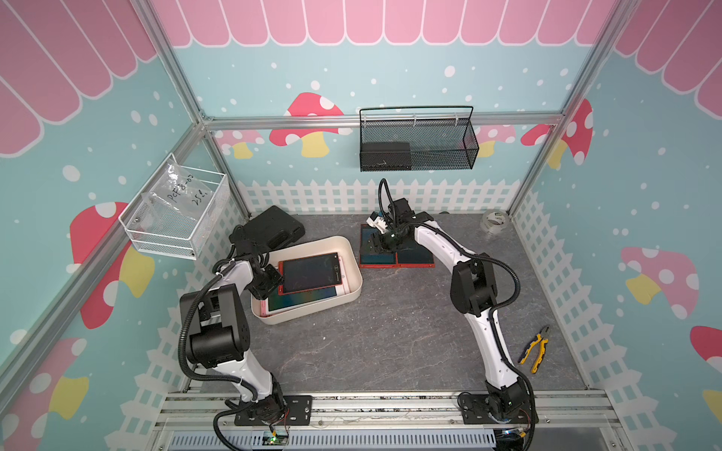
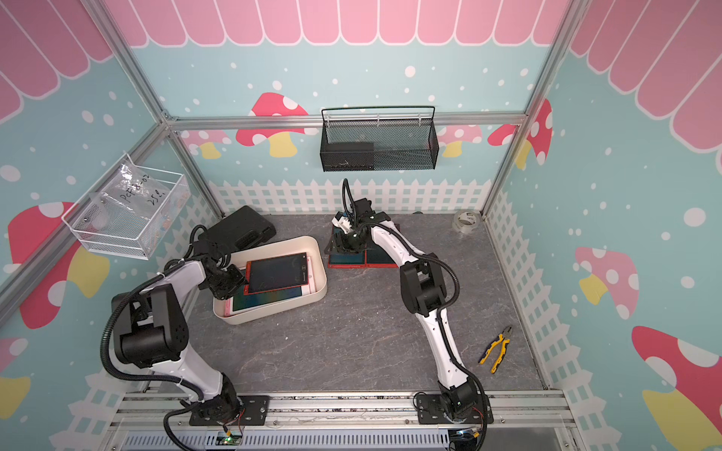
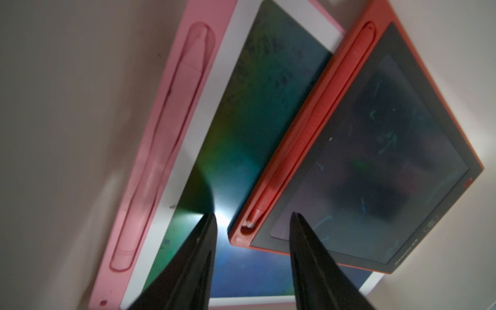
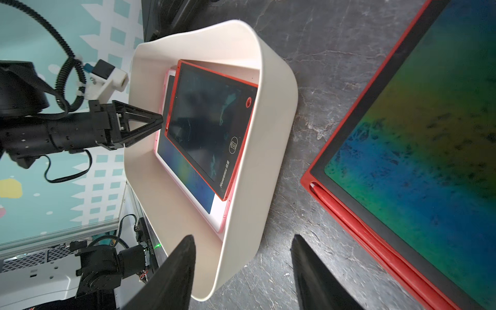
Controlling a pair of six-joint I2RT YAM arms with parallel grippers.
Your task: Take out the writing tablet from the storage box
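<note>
The cream storage box (image 1: 359, 279) stands at the left of the table. Inside it, a red-framed tablet (image 1: 310, 273) lies askew on top of a pink-and-white one (image 1: 304, 299). At the box's left end is my left gripper, open, its fingers above the corner of the red-framed tablet, with nothing held. My right gripper hangs over the tablets at the back of the table, fingers apart and empty, facing the box's near wall. Two red-framed tablets lie side by side on the table, the left one (image 4: 413, 149) partly covered by the right arm in the top views.
A black case (image 1: 270, 227) sits behind the box. Pliers (image 1: 534, 350) lie at the right edge and a tape roll (image 1: 495, 221) at the back right. Mesh baskets hang on the walls. The table's front middle is clear.
</note>
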